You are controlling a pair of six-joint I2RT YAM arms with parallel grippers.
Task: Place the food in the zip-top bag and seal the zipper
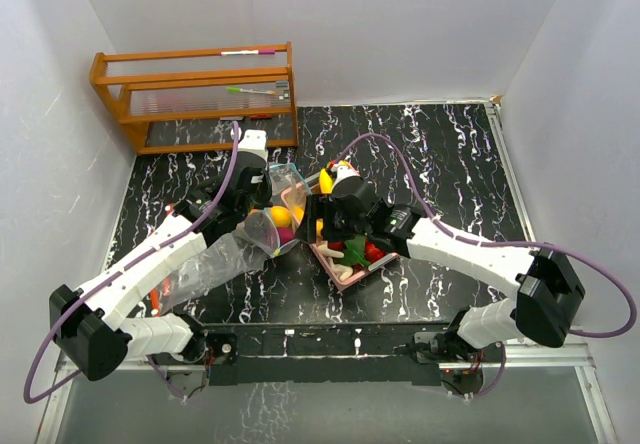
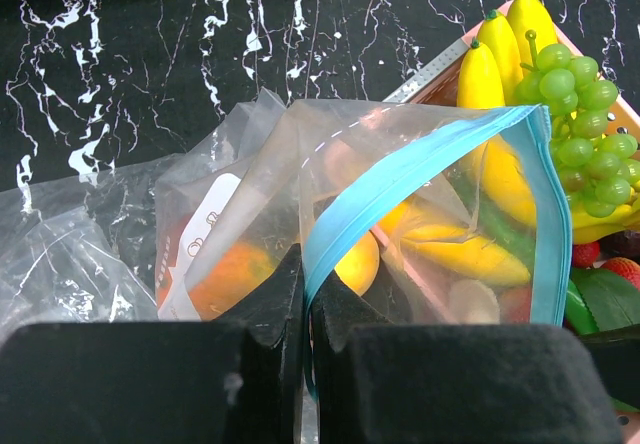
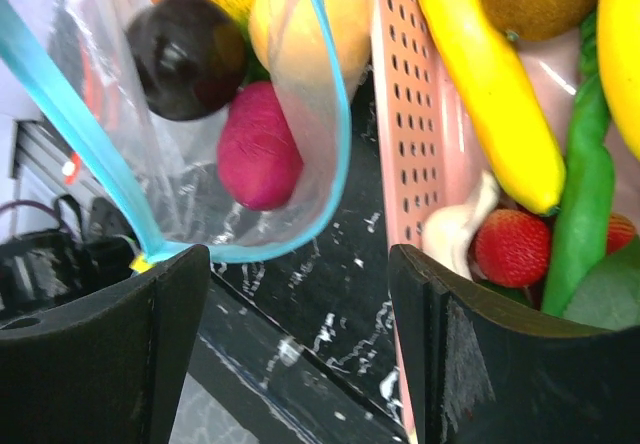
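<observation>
The zip top bag with blue zipper (image 2: 420,164) stands open, holding a dark round food (image 3: 185,59), a purple one (image 3: 258,149) and yellow-orange pieces. My left gripper is shut on the zipper edge at the bag's rim. My right gripper hangs open over the gap between the bag and the pink food basket (image 3: 410,164), with nothing between its fingers. The basket holds bananas (image 2: 480,74), green grapes (image 2: 590,134), a yellow vegetable (image 3: 480,84), strawberries (image 3: 510,247) and other pieces.
Clear plastic bags (image 1: 205,274) lie on the left of the dark marbled mat. A wooden rack (image 1: 200,74) stands at the back left. The mat's right side (image 1: 450,154) is clear.
</observation>
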